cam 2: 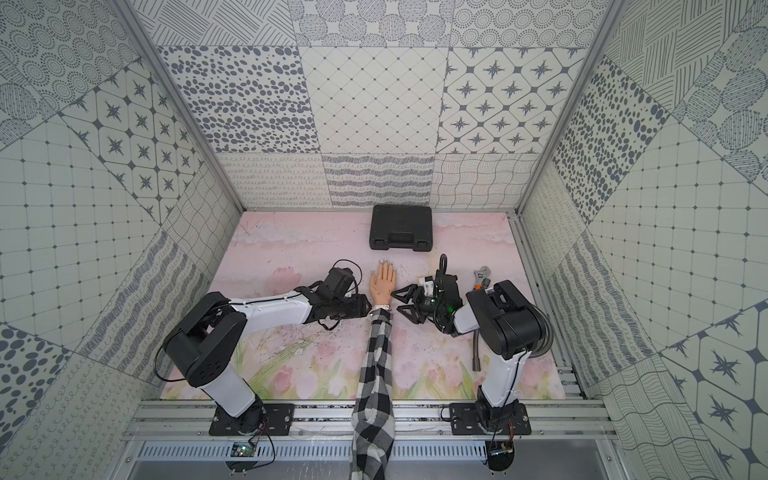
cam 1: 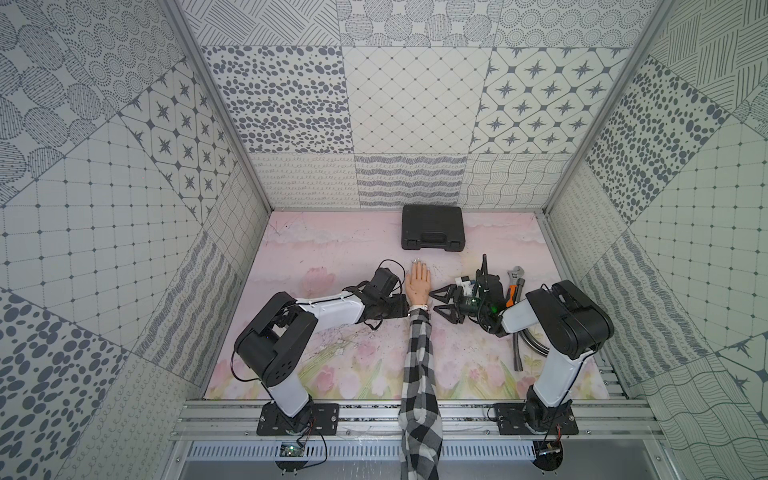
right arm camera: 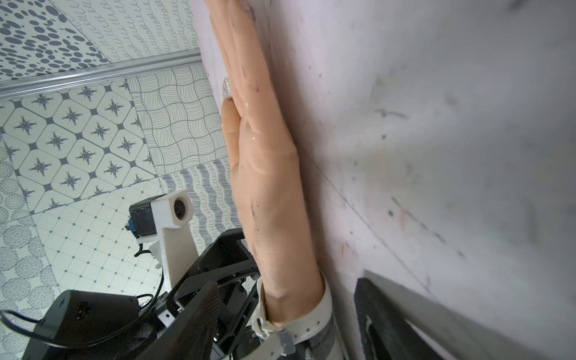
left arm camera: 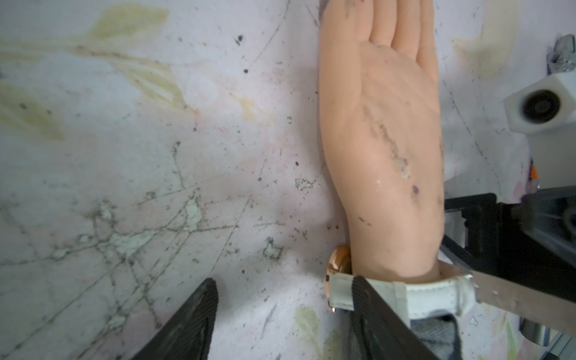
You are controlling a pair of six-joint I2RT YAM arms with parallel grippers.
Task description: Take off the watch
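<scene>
A model hand (left arm camera: 390,150) in a checked sleeve (cam 1: 420,352) lies palm up. Round its wrist is the watch, with a white strap (left arm camera: 369,294) and a rose-gold case (left arm camera: 337,267) on the left side. Its buckle (right arm camera: 264,327) faces up and a loose strap tail (left arm camera: 510,294) sticks out to the right. My left gripper is part open beside the wrist; its right fingertip overlaps the strap in the left wrist view, and contact cannot be told. My right gripper stands open on the other side, nothing gripped, with wrist and strap appearing between its fingers.
A black case (cam 1: 432,228) lies behind the hand. On the right, behind the right arm, are a wrench (cam 1: 516,276), a dark bar (cam 1: 517,352) and a coiled hose (cam 1: 534,344). The table left of the hand is mostly bare.
</scene>
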